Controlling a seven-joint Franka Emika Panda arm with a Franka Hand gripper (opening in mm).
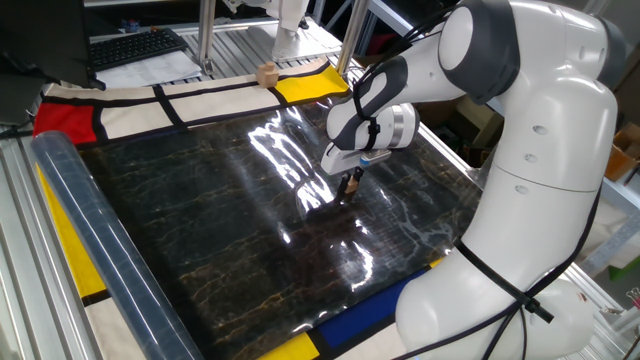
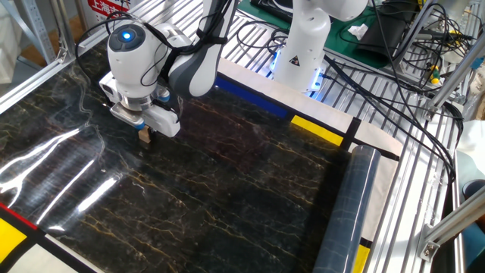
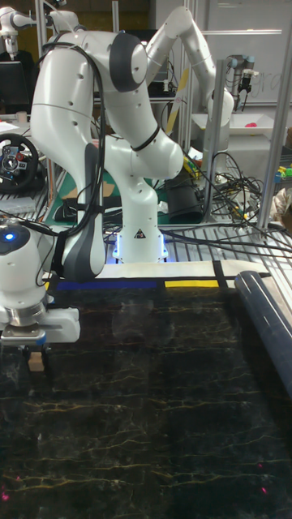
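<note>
A small wooden block [image 1: 352, 186] is at the fingers of my gripper [image 1: 348, 187], which points down over the dark marbled sheet. In exterior view 2 the block [image 2: 145, 135] shows right under the white hand, a dark finger beside it. From exterior view 3, the block [image 3: 36, 363] appears below the gripper at the left edge. The fingers stand close around the block; whether they press on it cannot be made out. It is also unclear whether the block touches the sheet.
Another wooden block [image 1: 267, 75] sits on the patterned cloth at the far edge. A rolled clear sheet [image 1: 110, 245] lies along one side of the dark marbled sheet [image 1: 200, 220], whose middle is bare. A keyboard [image 1: 135, 47] lies beyond the cloth.
</note>
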